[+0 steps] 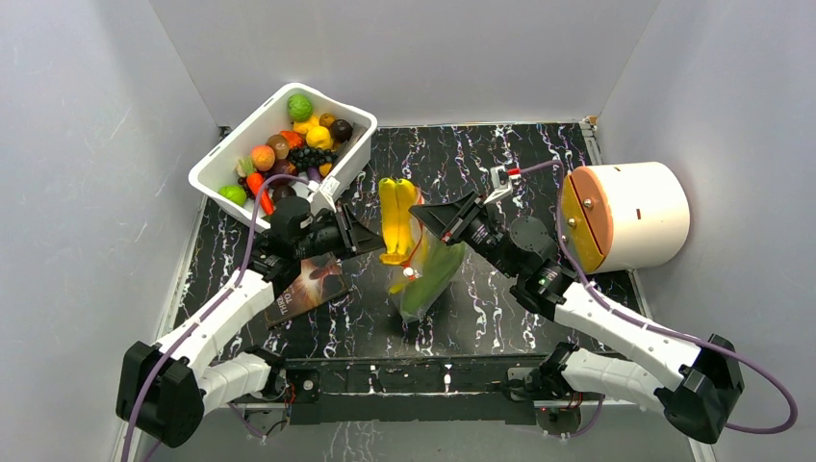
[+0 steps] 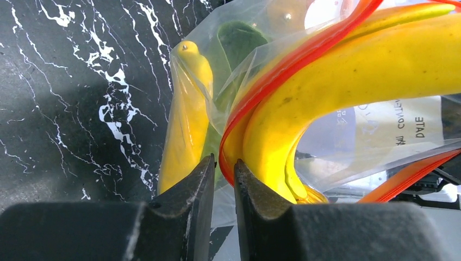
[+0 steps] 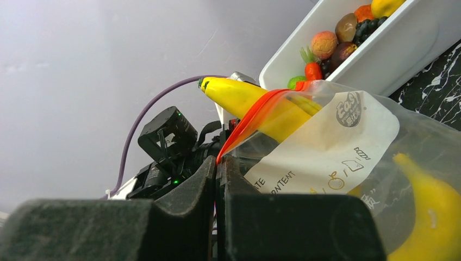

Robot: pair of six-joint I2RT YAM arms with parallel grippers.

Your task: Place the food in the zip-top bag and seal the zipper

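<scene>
A clear zip top bag (image 1: 435, 279) with an orange-red zipper hangs with its mouth gaping. My right gripper is shut on the zipper edge at one side of the mouth. A bunch of bananas (image 2: 337, 81) sits partly in the mouth, its tips (image 3: 217, 89) sticking out past the zipper. Lower in the bag are another yellow banana-like piece (image 2: 187, 130) and something green (image 2: 239, 46). My left gripper is part open at the mouth's other side; the red zipper edge comes down by its fingertips, apparently not clamped.
The white basket (image 1: 216, 181) of fruit and vegetables stands at the back left. Under my left arm lies a dark book (image 1: 313, 289). A cream cylindrical container (image 1: 650, 217) is on the right. Marble table (image 1: 524, 303) is otherwise bare right of the bag.
</scene>
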